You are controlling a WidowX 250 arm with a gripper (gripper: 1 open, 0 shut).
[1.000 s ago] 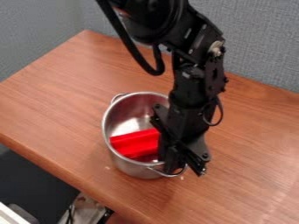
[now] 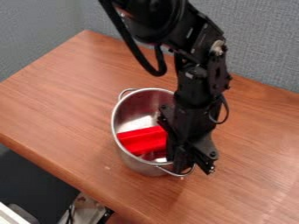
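Note:
A stainless steel pot (image 2: 131,117) with wire handles stands on the wooden table, and a red rectangular block (image 2: 142,140) lies inside it. My black gripper (image 2: 184,159) reaches down at the pot's right side and covers part of the rim. Its fingertips are dark and overlap the pot's lower right, so whether they are open or shut, and on what, cannot be seen clearly.
The wooden table (image 2: 59,101) is clear to the left and right of the pot. A grey panel (image 2: 253,48) borders it at the back. At the lower left, past the table's edge, are a dark area and some pale clutter.
The pot, with the red object in it, has shifted slightly toward the back and right, and my gripper has moved slightly the same way.

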